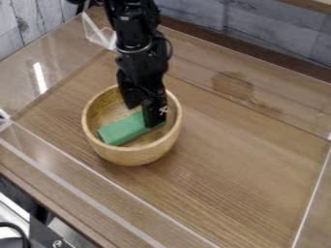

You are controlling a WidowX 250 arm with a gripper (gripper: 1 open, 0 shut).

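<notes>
A round wooden bowl (132, 151) sits on the wooden table left of centre, with a green rectangular block (124, 129) lying tilted diagonally inside it. My black gripper (142, 105) reaches down from the top over the back right part of the bowl, its fingers at or just above the block's upper right end. Whether the fingers touch the block or how far apart they stand is hard to make out.
The table (239, 145) is bare and clear to the right and front. A white wall and edge run along the upper left, and a dark cable shows at the bottom left corner.
</notes>
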